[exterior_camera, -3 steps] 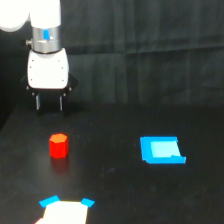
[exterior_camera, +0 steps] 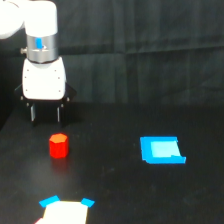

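A red block (exterior_camera: 59, 146) stands on the dark table at the left of the camera view. Above and behind it hangs my white gripper (exterior_camera: 46, 118), pointing down with its two fingers (exterior_camera: 33, 113) spread apart. Nothing shows between them. In the picture the fingertips end a short way above the block's top; how far apart they are in depth, I cannot tell.
To the right lies a pale square framed with blue tape (exterior_camera: 147, 150). A cream-coloured piece (exterior_camera: 64, 214) with blue tape at its corners is cut off by the bottom edge. Bare table separates these, and a dark curtain (exterior_camera: 150, 50) hangs behind.
My gripper has come lower in the picture and slightly left, closer to the red block. The block and the taped pieces stay where they were.
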